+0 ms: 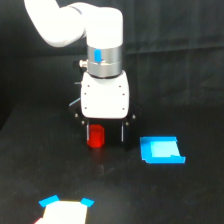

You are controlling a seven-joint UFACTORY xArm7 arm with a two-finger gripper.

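Note:
A small red block [96, 136] is on the dark surface, just below the white hand of the arm. My gripper [105, 132] points down over it and stands open, with its thin dark fingers [125, 132] wide apart. In the image the block appears between the fingers, nearer the left one. Clear space shows between the block and the right finger. Whether the block touches the left finger, or how far the fingertips are above the surface, I cannot tell.
A pale square framed with blue tape [162, 150] lies to the right, empty. At the bottom left, a white patch [65, 213] with blue tape at its corners is cut off by the frame. The dark surface around is mostly bare.

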